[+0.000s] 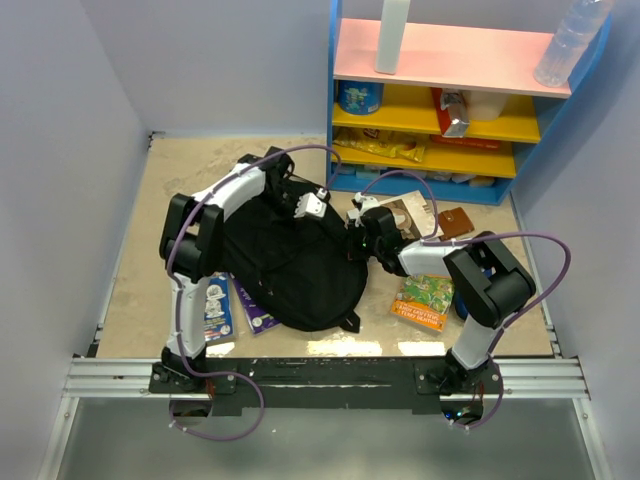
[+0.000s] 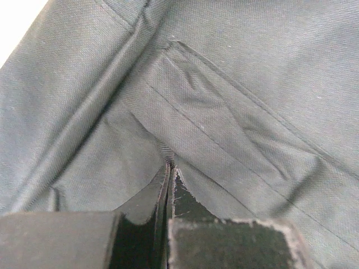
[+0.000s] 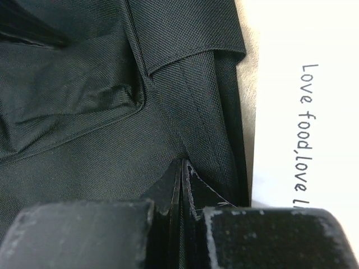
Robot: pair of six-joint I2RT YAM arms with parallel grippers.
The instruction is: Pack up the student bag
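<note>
The black bag (image 1: 285, 285) lies spread and rumpled across the middle of the floor. My left gripper is over the bag's upper part, shut, its tips pressed to creased fabric near a seam; whether cloth is pinched between them cannot be seen. My right gripper is shut at the bag's right edge, tips against a folded strip of fabric, with no clear sign of anything between them. A white page printed "Love food,love..." (image 3: 303, 112) lies beside that edge in the right wrist view.
Blue (image 1: 218, 310) and purple (image 1: 255, 315) books lie partly under the bag's left. An orange-green book (image 1: 420, 305), papers and a brown item (image 1: 455, 221) lie to the right. A shelf unit (image 1: 450, 50) with bottles and packets stands at the back.
</note>
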